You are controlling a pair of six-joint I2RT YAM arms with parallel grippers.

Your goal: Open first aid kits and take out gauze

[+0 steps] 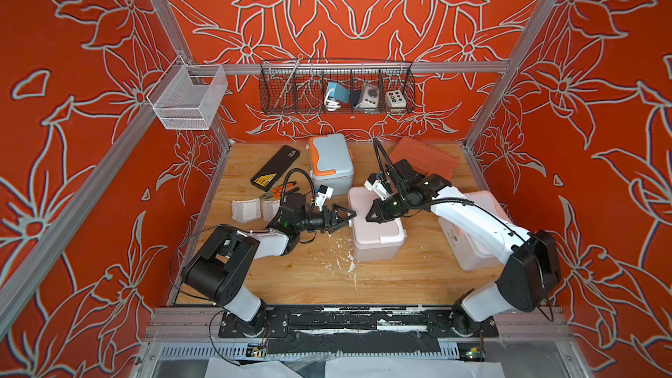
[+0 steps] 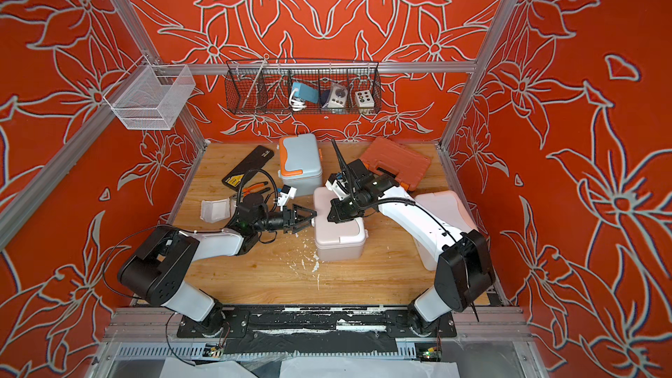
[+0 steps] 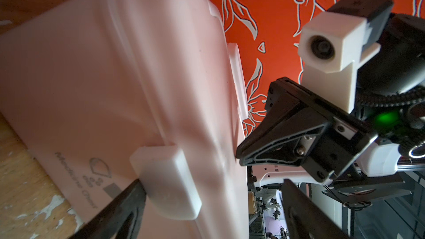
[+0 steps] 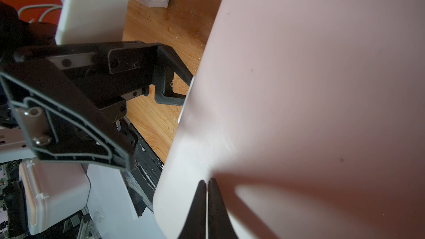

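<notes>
A pale pink first aid kit (image 1: 378, 246) stands in the middle of the table with its lid closed. On its left side is a white latch (image 3: 170, 185), close beside the "Medicine Chest" print. My left gripper (image 1: 350, 218) is at that side, open, its fingers (image 3: 119, 214) spread around the latch region with nothing held. Over the lid, my right gripper is shut, its fingertips at or just above the lid's surface; nothing shows between them. Whether they touch the lid I cannot tell. What looks like gauze is in view, in two white packs at the left of the table.
A second pink kit (image 1: 467, 238) stands at the right, and a grey-orange box (image 1: 331, 180) behind the middle kit. A red case (image 1: 437, 157) lies at the back right; a black box (image 1: 275, 166) and two white packs (image 1: 245, 210) lie left. The front table is clear.
</notes>
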